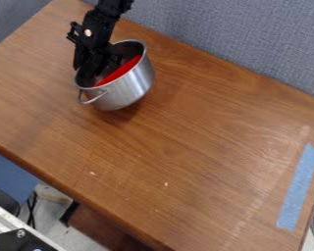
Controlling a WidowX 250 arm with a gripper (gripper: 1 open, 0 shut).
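Note:
A steel pot (130, 86) with a red object inside stands on the wooden table (186, 167) toward the upper left, apparently somewhat tilted, with a wire handle on its near left side. The black gripper (91, 61) reaches down from the top of the view at the pot's left rim and partly inside it. Its fingers are dark and overlap the pot, so whether they are open or closed on anything is unclear.
The middle and right of the table are clear. A blue tape strip (298, 184) lies at the right edge. A grey padded wall (238, 39) runs behind the table. Cables and equipment occupy the lower left corner.

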